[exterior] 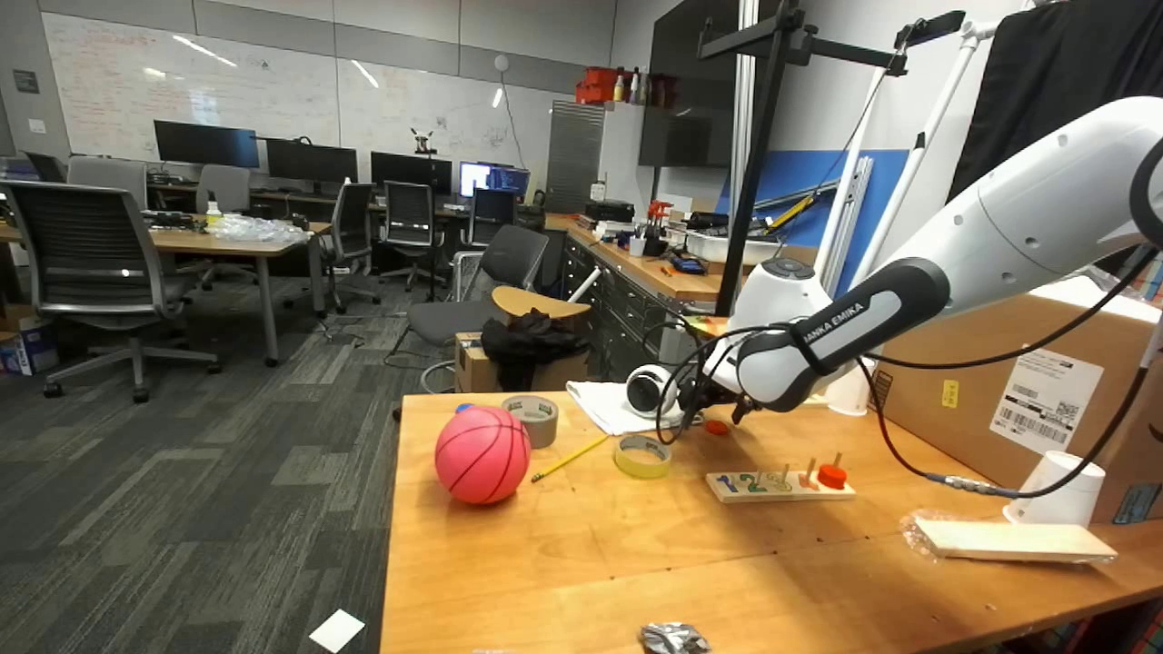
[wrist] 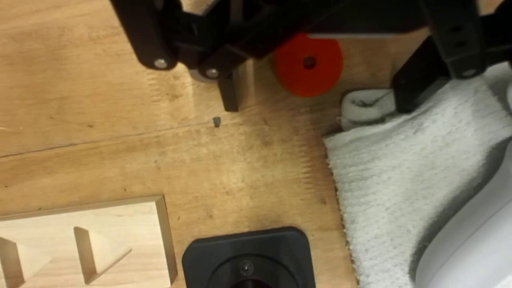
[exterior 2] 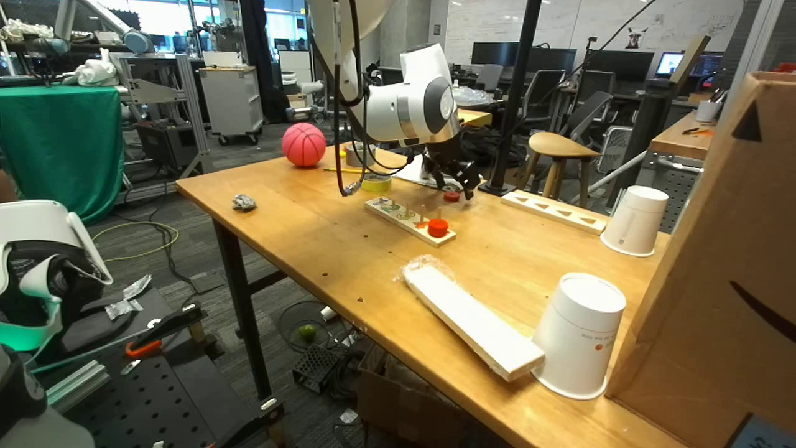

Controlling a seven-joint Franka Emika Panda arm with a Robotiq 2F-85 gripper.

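A red disc (wrist: 309,67) with a hole through its centre lies flat on the table, partly covered by the gripper body in the wrist view. My gripper stands open above the table, its fingers on either side of the disc and nothing held between them. One fingertip shows over bare wood, the other over the edge of a white towel (wrist: 379,192). Closer to the table's middle sits a numbered peg board (exterior 2: 407,219), with another red disc (exterior 2: 438,228) on one of its pegs.
Beside the disc, a white rounded device (exterior: 651,391) rests on the towel. Close by are a black stand base (wrist: 247,257), a board with triangular cutouts (wrist: 120,216) and yellow tape (exterior: 643,457). A pink ball (exterior: 482,454) stands farther left. The front middle of the table is mostly free.
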